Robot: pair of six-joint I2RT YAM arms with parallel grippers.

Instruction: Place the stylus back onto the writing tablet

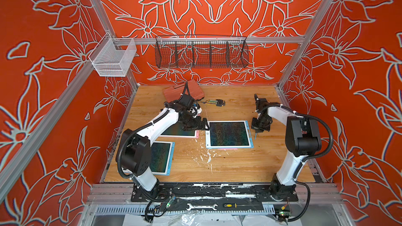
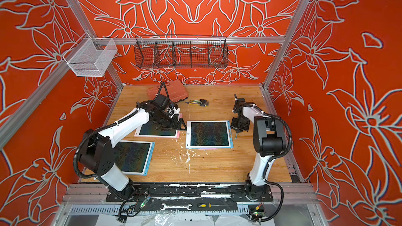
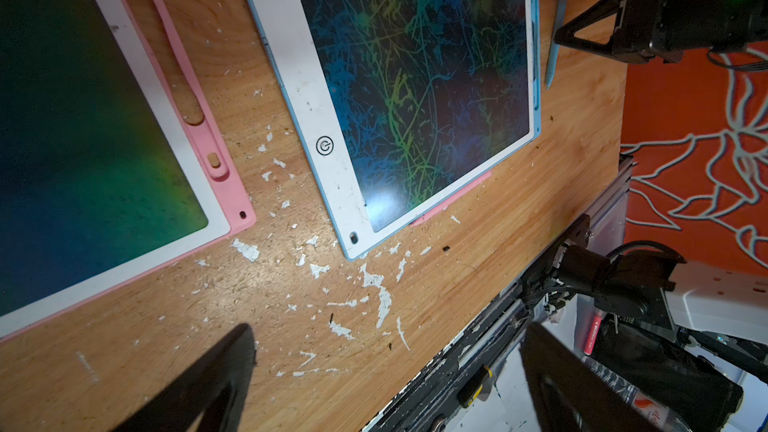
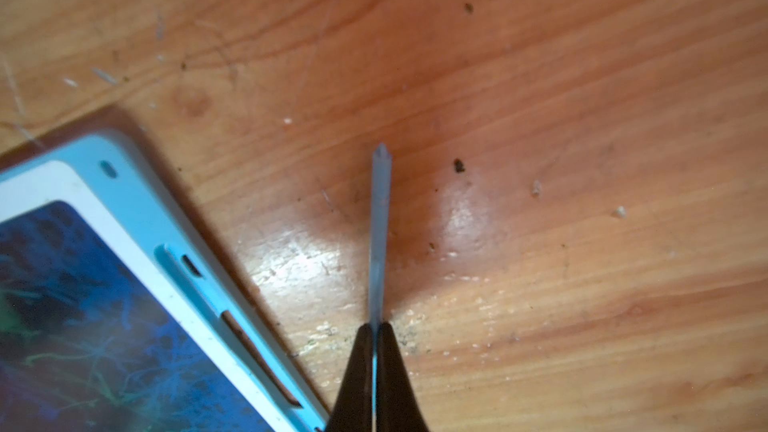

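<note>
A blue-grey stylus (image 4: 380,224) lies just beside the right edge of the white-and-blue writing tablet (image 3: 274,48), whose side slot is empty. My right gripper is shut on the stylus, its fingertips closed around the shaft. My left gripper (image 1: 203,124) hangs above the gap between the middle tablet and a pink-edged tablet (image 3: 192,128); in the left wrist view its fingers are wide apart with nothing between them.
Another blue tablet (image 2: 150,152) lies at the front left. A red case (image 1: 196,89) and a small tool bundle (image 1: 215,102) lie at the back. Wire baskets (image 1: 201,54) hang on the rails. The front middle table is clear.
</note>
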